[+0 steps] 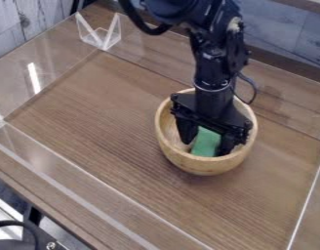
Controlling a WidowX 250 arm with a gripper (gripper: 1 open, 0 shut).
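Observation:
My dark gripper [210, 123] is lowered into a round light wooden bowl [183, 160] at the right of centre, its fingers spread open on either side of a green object [206, 145] lying in the bowl. The upper part of the green object is partly hidden by the gripper, and whether the fingers touch it is hard to tell.
A wooden table [91, 127] holds the bowl, with bare room to its left and front. A clear plastic stand [100, 29] is at the back left. Grey panelled walls border the table at the back.

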